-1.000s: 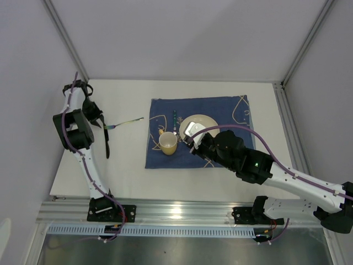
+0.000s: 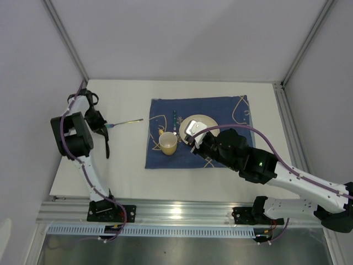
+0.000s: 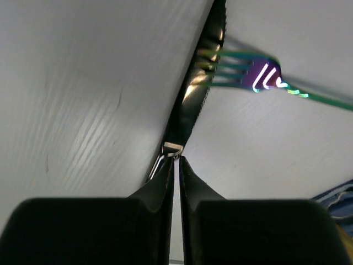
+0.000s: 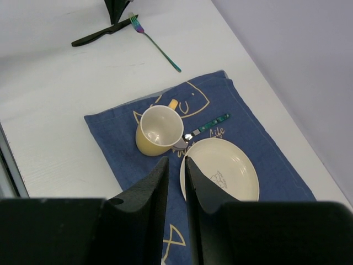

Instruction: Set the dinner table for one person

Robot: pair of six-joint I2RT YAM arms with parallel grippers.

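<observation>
At the table's left lies a dark knife (image 3: 187, 110), a fork (image 3: 259, 74) with its tines across the blade. My left gripper hangs over the knife where blade meets handle, fingertips nearly together; whether it grips anything is unclear. On the blue placemat (image 2: 198, 160) are a cream plate (image 4: 219, 168), a yellow mug (image 4: 154, 132) and a spoon (image 4: 212, 123) between them. My right gripper is above the placemat by the plate, fingertips close together with a narrow gap and nothing visible between them.
Bare white table (image 2: 127, 182) surrounds the placemat. Walls and metal rails bound the workspace at back and sides, with another rail along the front.
The left arm has shifted slightly to the right and toward the front in the top view. The right arm and the tableware look essentially unchanged.
</observation>
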